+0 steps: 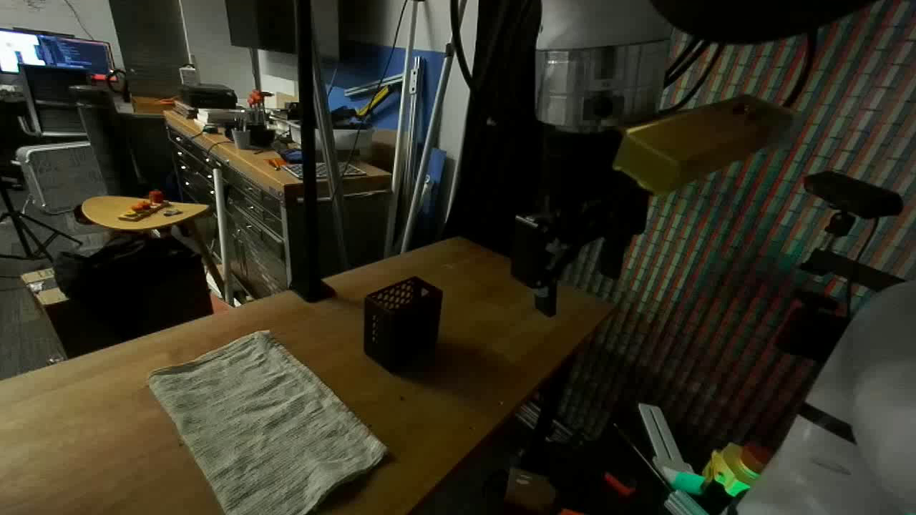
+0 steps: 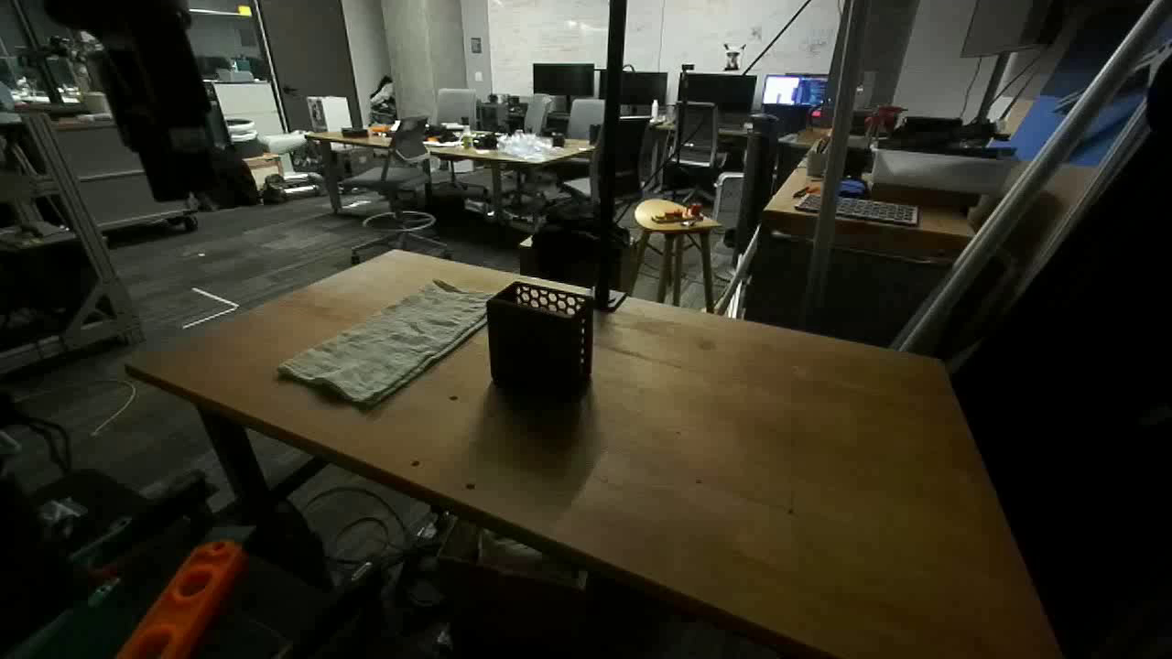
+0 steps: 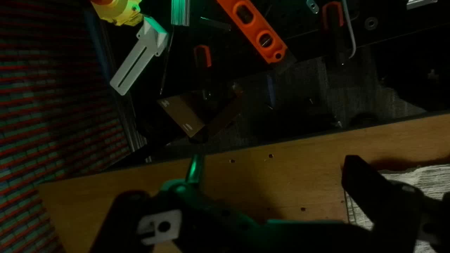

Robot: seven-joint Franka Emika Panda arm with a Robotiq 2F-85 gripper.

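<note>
A dark mesh holder [image 1: 401,330] with an open top stands upright on the wooden table [image 1: 481,360]. Beside it, a pale greenish-grey cloth [image 1: 266,420] lies spread out, slightly wrinkled. In the second exterior view the holder [image 2: 538,340] appears right beside one end of the cloth [image 2: 379,346]. My gripper [image 1: 579,283] hangs above the table's end, to the right of the holder in the first exterior view. Its fingers stand wide apart in the wrist view, the gripper being open and empty. There, part of the cloth [image 3: 434,183] shows behind the right finger; the holder cannot be made out.
A black post [image 1: 307,154] rises from the table's far edge, near the holder. Past the near edge, an orange level [image 3: 255,27] and other tools lie below. A patterned wall [image 3: 50,118] borders the table's end. Bare tabletop [image 2: 791,439] surrounds the holder in the first exterior view. Lighting is dim.
</note>
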